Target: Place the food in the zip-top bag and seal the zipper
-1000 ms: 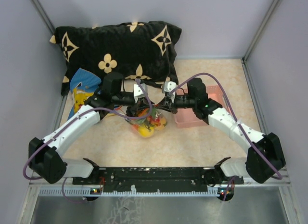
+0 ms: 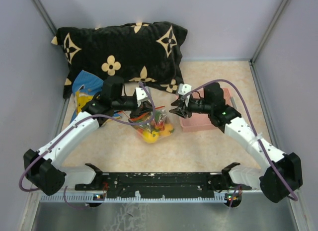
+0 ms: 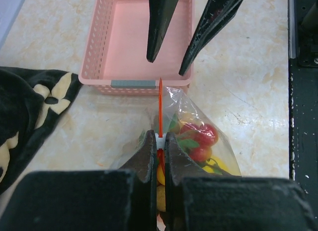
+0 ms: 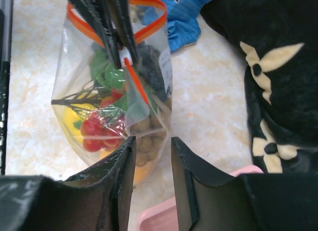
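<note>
The zip top bag (image 2: 151, 129) holds red, yellow, green and brown food, seen through clear plastic (image 4: 107, 126). My left gripper is shut on the orange zipper (image 3: 160, 107) with its white slider, at the bag's top. My right gripper stands apart from the bag to the right, its fingers parted with nothing seen between them; the top view shows it above the pink basket's left side. From the left wrist, my right gripper's two black fingertips hang beyond the zipper's end.
A pink basket (image 2: 198, 122) stands to the right. A black patterned cloth (image 2: 119, 47) lies along the back, a blue and yellow cloth (image 2: 84, 87) at the left. The front of the table is clear.
My right gripper has drawn back to the right, away from the bag and my left gripper. The left gripper stays at the zipper; the bag has shifted slightly.
</note>
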